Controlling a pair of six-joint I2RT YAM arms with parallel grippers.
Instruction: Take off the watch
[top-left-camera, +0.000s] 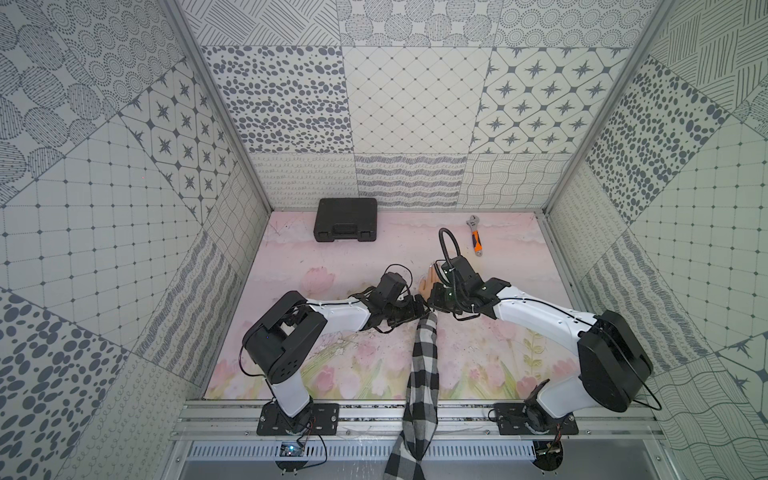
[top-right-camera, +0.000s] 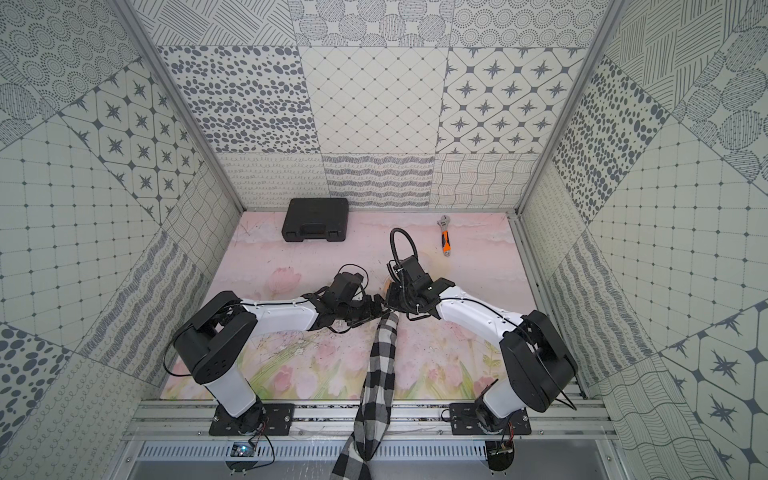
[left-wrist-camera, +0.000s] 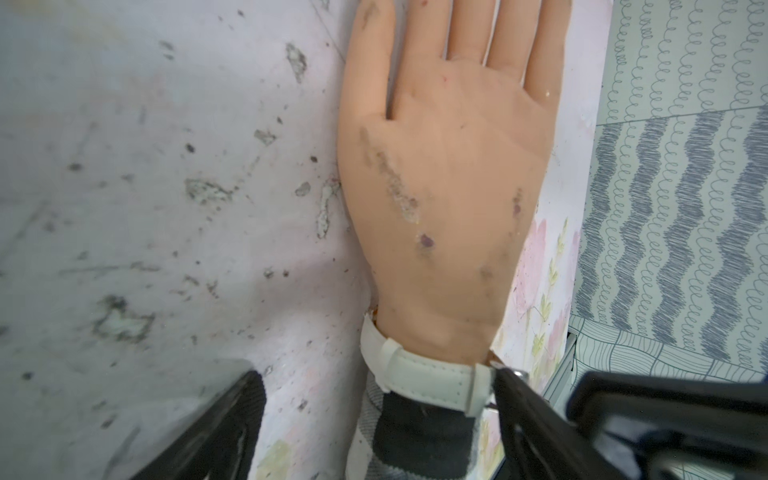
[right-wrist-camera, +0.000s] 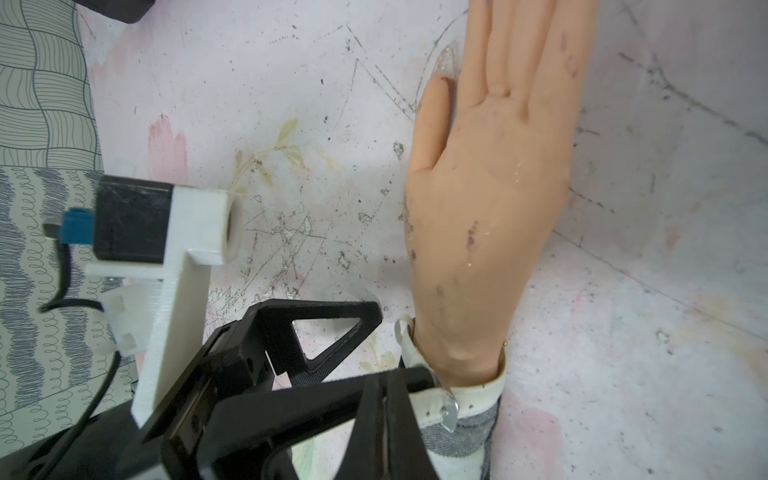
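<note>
A white watch strap (left-wrist-camera: 424, 373) wraps the wrist of a mannequin hand (left-wrist-camera: 448, 200) lying palm up. Its metal buckle (right-wrist-camera: 449, 409) shows in the right wrist view. My left gripper is open, with the strapped wrist in the gap between its fingers; nothing is gripped. One of the left fingers (right-wrist-camera: 384, 392) overlaps the strap beside the buckle. My right gripper is shut just left of the buckle. White strap passes by its fingertips, but whether any is pinched is unclear. The watch's face is hidden.
A checked sleeve (top-left-camera: 422, 376) covers the forearm, running to the front edge. At the back stand a black case (top-left-camera: 345, 219) and an orange-handled wrench (top-left-camera: 476, 237). Both grippers are crowded together at the wrist. Table to either side is free.
</note>
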